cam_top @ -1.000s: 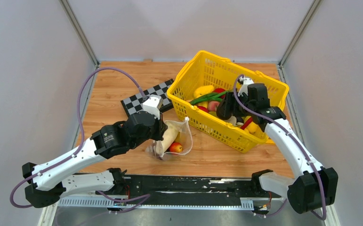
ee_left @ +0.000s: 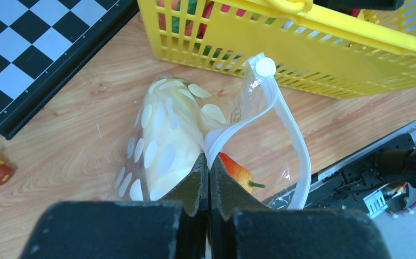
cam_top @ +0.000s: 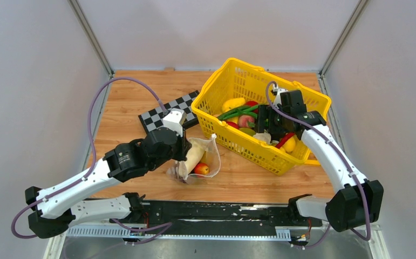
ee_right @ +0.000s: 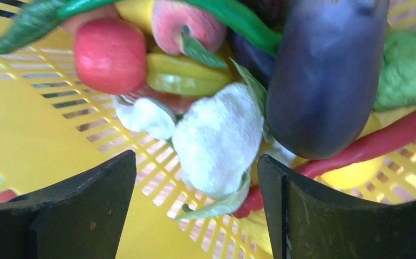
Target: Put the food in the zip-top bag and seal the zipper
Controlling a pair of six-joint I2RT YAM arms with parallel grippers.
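The clear zip top bag with white dots lies on the table, its mouth spread wide toward the right. Inside are a long cream-coloured food piece and a red-orange one with a green stem. My left gripper is shut on the bag's rim. Over the yellow basket, my right gripper stands open, nothing held. A white, bulb-like food piece lies below and between its fingers. A dark eggplant rests just past the right finger.
More food fills the basket, among it a red apple, a peach and a long red pepper. A black-and-white checkered board lies left of the basket. Front right, the table is clear.
My right gripper moved a little left and forward over the basket. The left arm and the bag stay still.
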